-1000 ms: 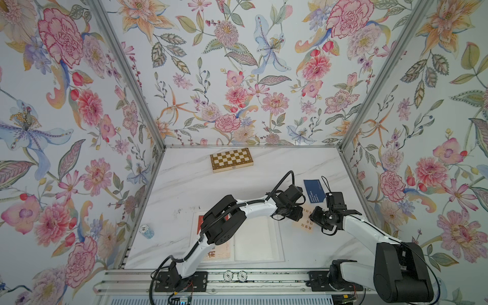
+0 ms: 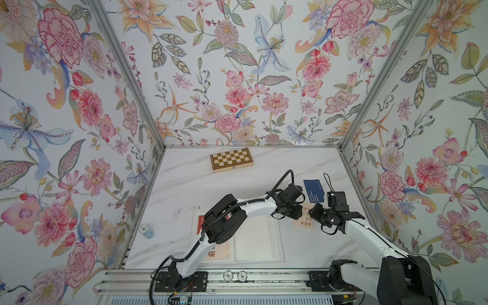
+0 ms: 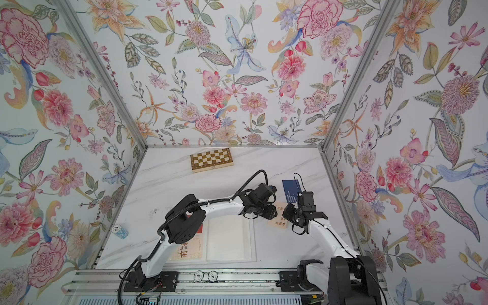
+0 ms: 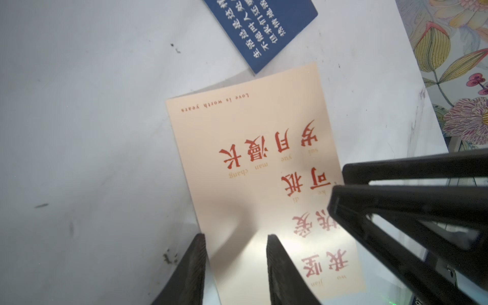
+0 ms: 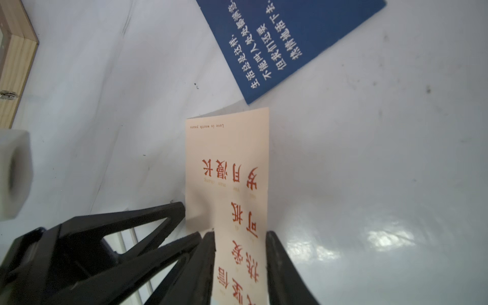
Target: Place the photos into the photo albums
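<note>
A cream photo with red lettering [image 4: 264,152] is raised off the table between my two grippers, its far edge casting a shadow. My left gripper is at the photo's left edge, its fingers apart. At the opposite edge is my right gripper, part open, its fingers on either side of that edge in the left wrist view. A blue photo with white lettering [image 5: 289,35] lies flat just beyond. The open photo album [image 2: 254,241] rests at the front, partly covered by the left arm, with an orange-lettered photo [image 2: 218,252] in its left side.
A chessboard box [image 2: 231,160] sits at the back of the table. A clear, bluish object [image 2: 146,231] stands near the left edge. Bare table lies in front of the cream photo and to the album's right.
The cream photo has turned slightly. My right gripper has shifted a little to the left, while the left arm has hardly moved.
</note>
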